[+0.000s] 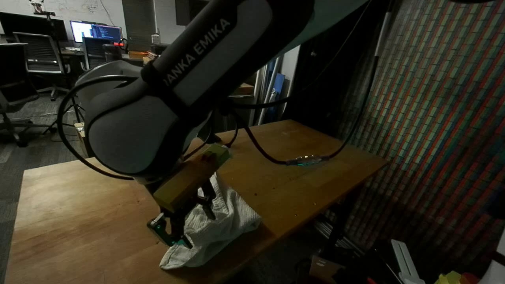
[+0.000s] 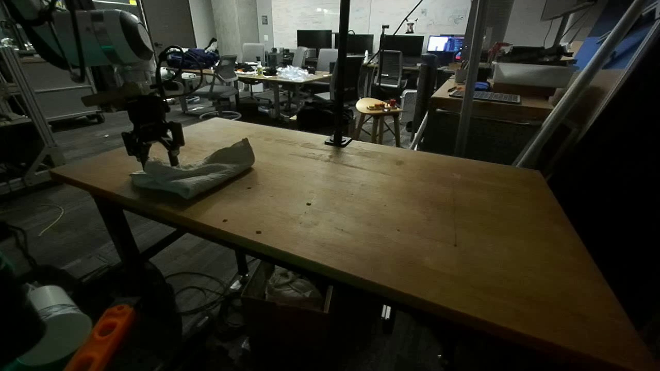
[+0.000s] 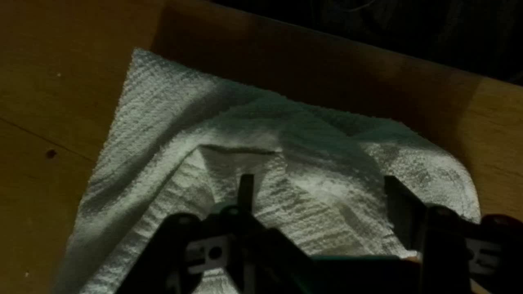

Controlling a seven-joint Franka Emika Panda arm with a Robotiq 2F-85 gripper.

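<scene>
A crumpled white towel (image 1: 220, 222) lies on the wooden table, close to one long edge. My gripper (image 1: 199, 229) points down over it, its fingers spread apart. In the second exterior view, the gripper (image 2: 160, 164) is at the left end of the towel (image 2: 201, 176), with the fingertips right at the cloth. Folds and a raised ridge run across the towel (image 3: 235, 117) in the wrist view. Cloth shows below and between the separated fingers; none looks pinched. Whether the fingertips touch it I cannot tell.
Beside the towel runs the table edge (image 3: 382, 51), with a drop beyond. Most of the tabletop (image 2: 396, 204) is bare. A black post (image 2: 338, 93) stands at the far edge. A cable (image 1: 265, 154) hangs from the arm over the table.
</scene>
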